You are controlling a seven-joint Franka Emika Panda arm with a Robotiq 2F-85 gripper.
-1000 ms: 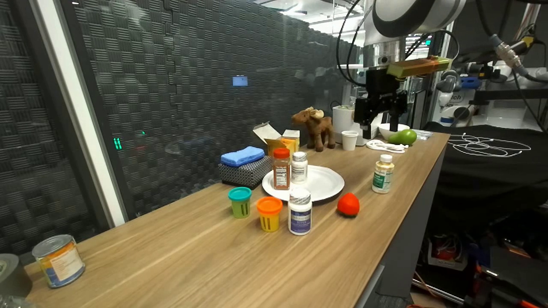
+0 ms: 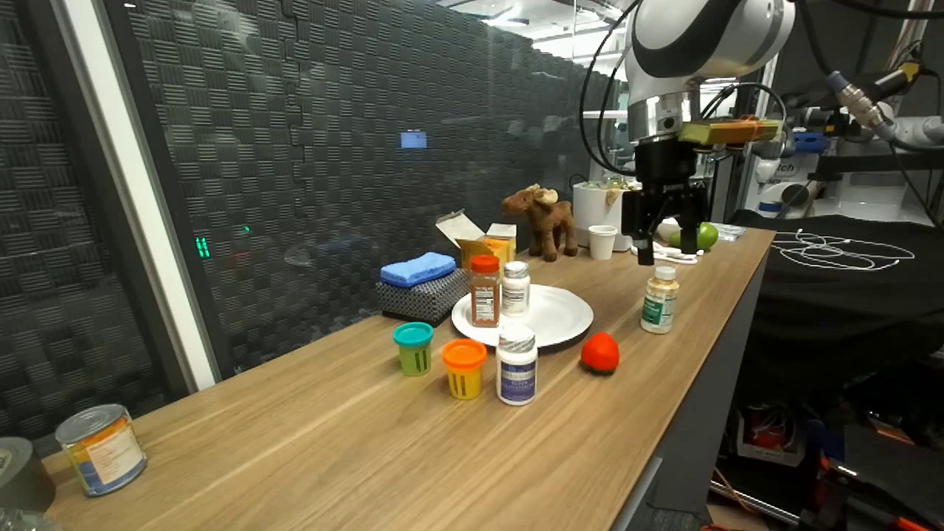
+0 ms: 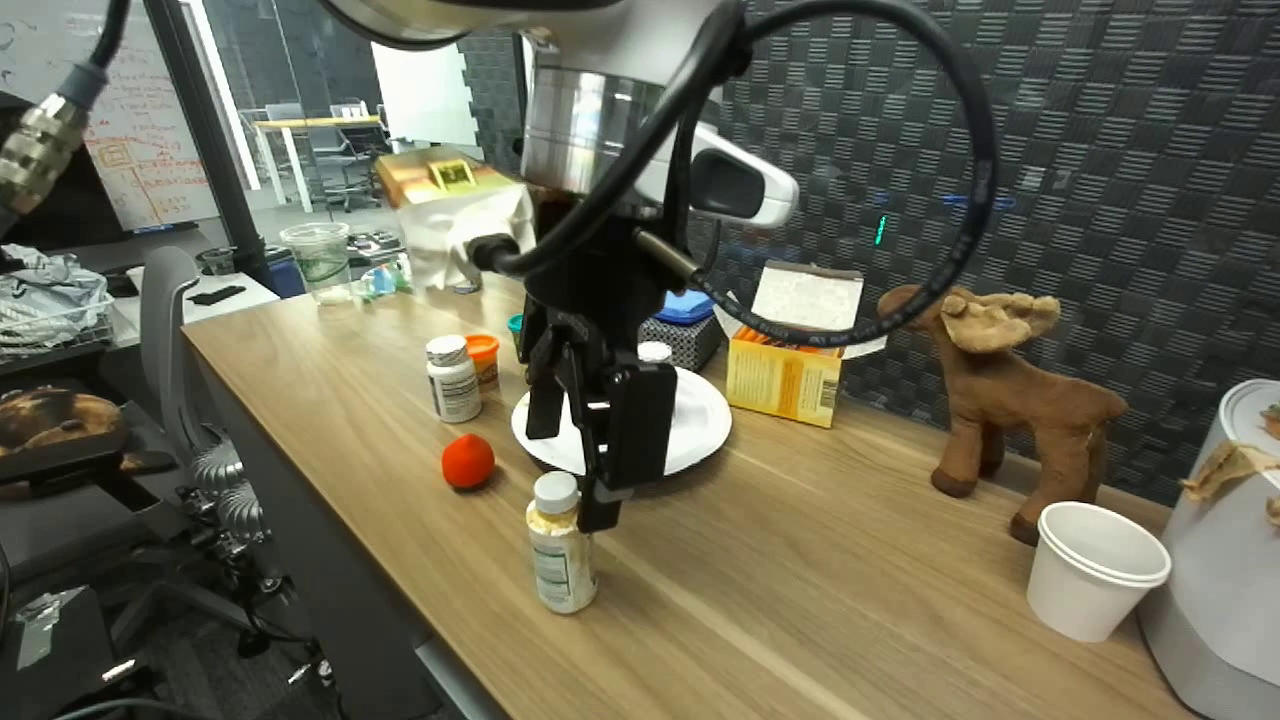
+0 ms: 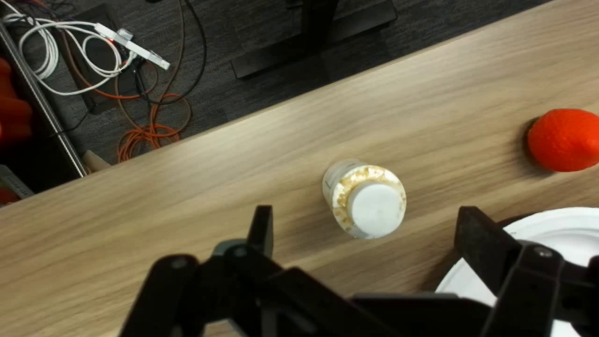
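A clear bottle (image 2: 659, 301) with a white cap and green label stands upright on the wooden counter. My gripper (image 2: 670, 257) is open above it, its fingers apart and nothing between them. Seen from the wrist, the bottle's white cap (image 4: 376, 209) lies between the two fingers in the picture, ahead of the gripper. In exterior view 2 one finger (image 3: 600, 510) overlaps the bottle's right edge; whether they touch I cannot tell. On the white plate (image 2: 566, 318) stand a red-capped spice jar (image 2: 484, 292) and a white pill bottle (image 2: 515, 290).
A red object (image 2: 601, 352) sits close to the plate. Another pill bottle (image 2: 517, 367) and orange and teal-lidded tubs (image 2: 413, 348) stand left of it. Behind are an open yellow box (image 3: 786, 372), a plush moose (image 3: 1020, 402) and paper cups (image 3: 1092, 570). The counter's near left holds a can and a grey roll.
The arm has come down, bringing my gripper lower and closer to the green-labelled bottle. The bottle and the other objects on the counter have stayed in place.
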